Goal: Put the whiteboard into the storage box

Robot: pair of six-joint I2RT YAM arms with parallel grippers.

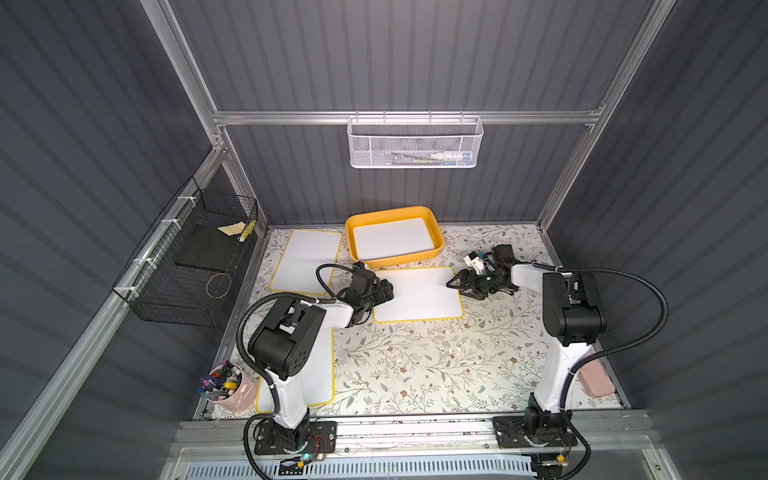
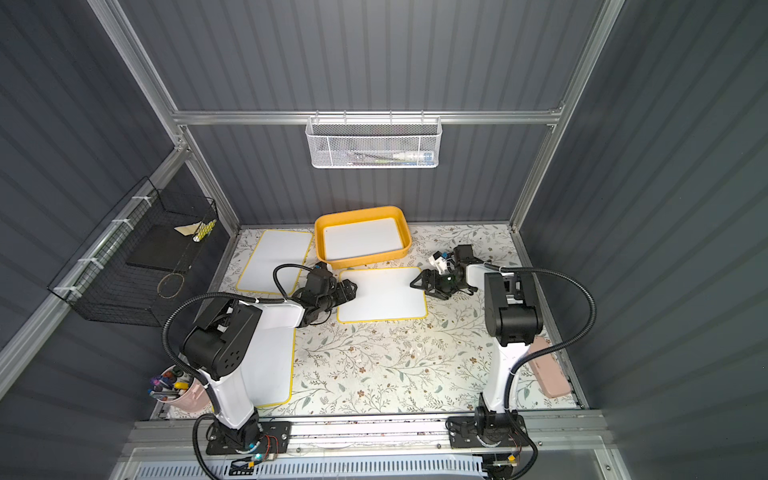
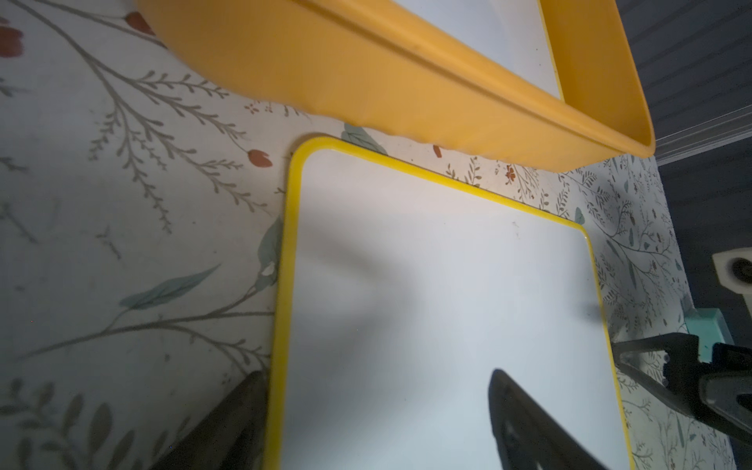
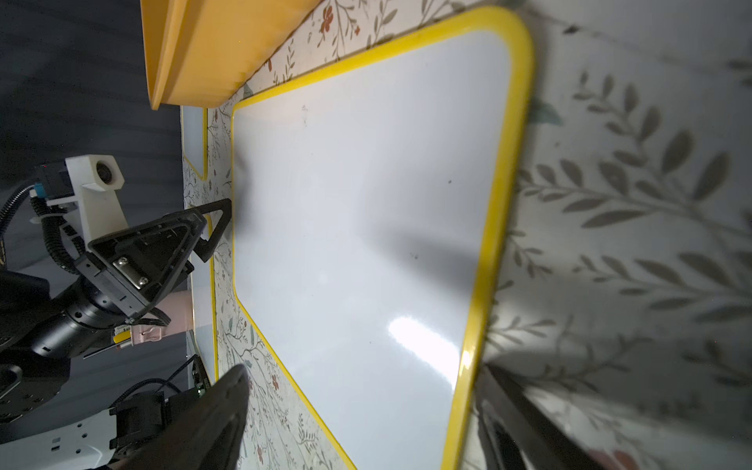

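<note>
The whiteboard (image 1: 420, 294), white with a yellow rim, appears to lie flat on the table in front of the orange storage box (image 1: 397, 260). At its left edge is my left gripper (image 1: 387, 291), its fingers (image 3: 532, 427) spread with that edge running between them. My right gripper (image 1: 457, 281) is at the opposite edge, likewise open; in the right wrist view, its right finger (image 4: 501, 415) is beside the yellow rim. Neither finger is closed on the board. Inside the box lies another white board (image 1: 393, 238).
Two more whiteboards lie at the left, one at the back (image 1: 308, 260) and one in front (image 1: 320, 372). A pink pen cup (image 1: 237, 394) stands front left. The table's front middle is clear.
</note>
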